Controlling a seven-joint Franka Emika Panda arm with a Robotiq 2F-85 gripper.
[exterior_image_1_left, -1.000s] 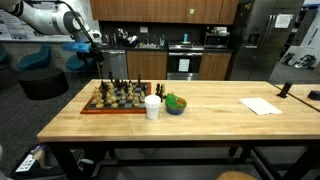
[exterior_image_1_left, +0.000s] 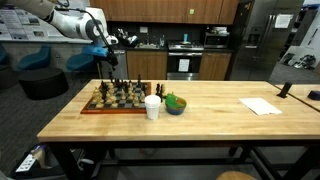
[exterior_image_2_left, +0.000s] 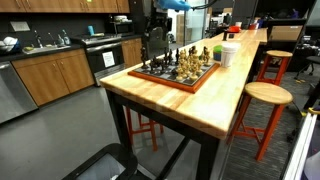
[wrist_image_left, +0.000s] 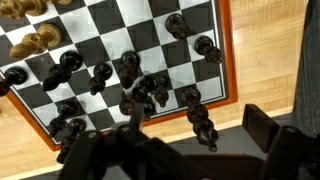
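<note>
A chessboard (exterior_image_1_left: 90, 111) with a reddish-brown frame lies on the wooden table, set with dark and gold-coloured pieces. In the wrist view the dark pieces fill the middle, and a few gold pieces (wrist_image_left: 36, 43) show at the upper left. My gripper is open above the board's edge on the dark side, nothing held. A tall dark piece (wrist_image_left: 203, 130) appears between its fingers in that view, below them and apart. Exterior view 1 has the gripper (exterior_image_1_left: 108, 53) hanging above the board's far side.
Right of the board stand a white tub (exterior_image_1_left: 152, 107) and a bowl (exterior_image_1_left: 175, 106) with green contents. Several pieces stand near them. White paper (exterior_image_1_left: 260, 106) lies farther right; the table between is clear. Stools (exterior_image_2_left: 266, 95) stand beside the table.
In exterior view 1 my arm and gripper have moved to the right, over the board's far side. The board, tub and bowl look unmoved.
</note>
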